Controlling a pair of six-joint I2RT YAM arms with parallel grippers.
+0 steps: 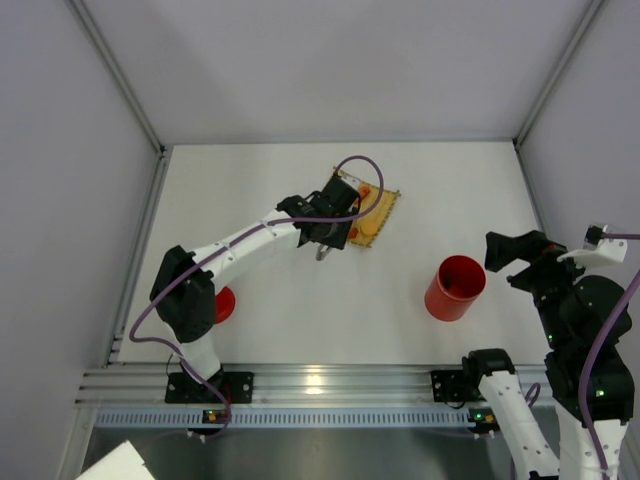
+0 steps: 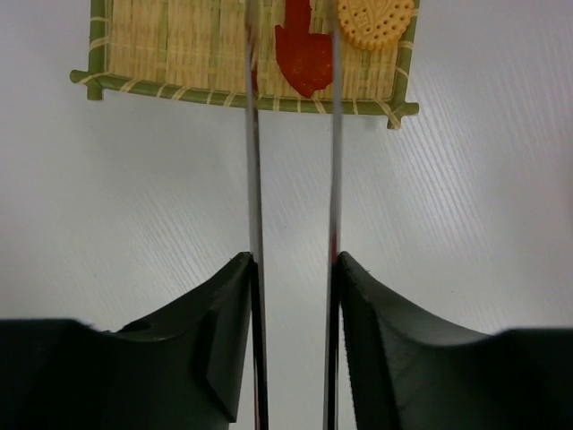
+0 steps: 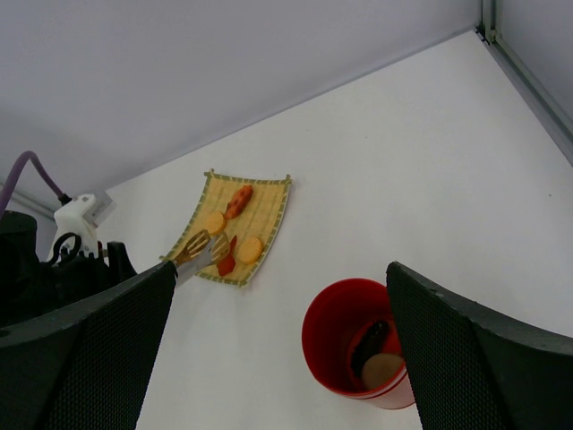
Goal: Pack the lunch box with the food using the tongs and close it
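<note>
A bamboo tray (image 1: 392,190) lies at the back middle, partly covered by my left arm. On it, in the right wrist view, are round biscuits (image 3: 252,250), an orange-red piece (image 3: 238,202) and a red piece (image 3: 226,265). My left gripper (image 1: 323,252) reaches to the tray's near edge. Its long thin fingers (image 2: 257,206) stand apart in the left wrist view. The red piece (image 2: 304,61) shows in the gap, not visibly gripped; a round biscuit (image 2: 376,18) is just right of it. My right gripper stands open and empty.
A red cup (image 1: 447,304) stands front right, with a dark item (image 3: 369,345) and a tan item (image 3: 382,369) inside. A red object (image 1: 225,303) at front left is partly hidden by my left arm. The table's middle is clear.
</note>
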